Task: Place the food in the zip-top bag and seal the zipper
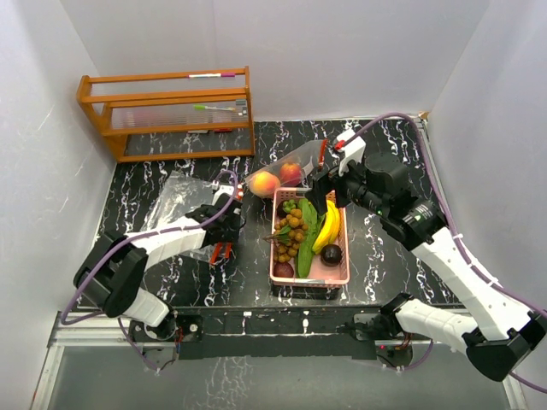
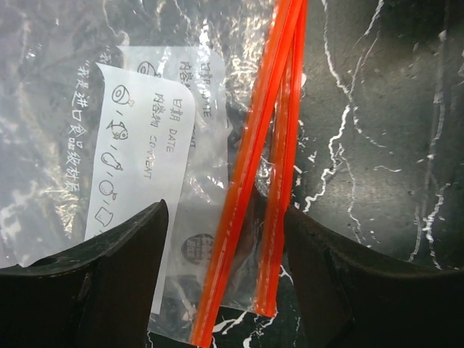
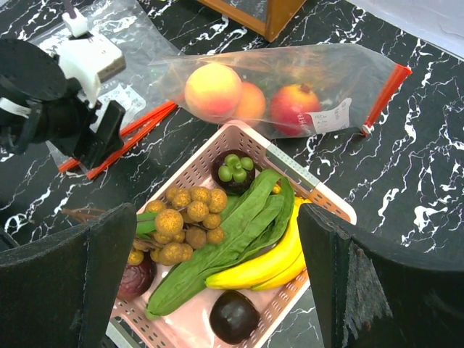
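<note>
Two clear zip top bags with orange zippers lie flat at the left; in the left wrist view the zippers [image 2: 239,188] pass between the fingers of my left gripper, which is part open just over them. A filled bag [image 3: 348,87] holds peaches [image 3: 212,94] and a pomegranate [image 3: 293,116]. My right gripper stands open above a pink basket [image 3: 326,199] of food: bananas [image 3: 283,254], greens [image 3: 188,283], longans [image 3: 170,225], a dark round fruit [image 3: 233,315] and other fruit.
A wooden rack [image 1: 120,128] with markers stands at the back left. Bare marble counter [image 1: 385,265] lies to the right of the basket. Walls enclose both sides and the back.
</note>
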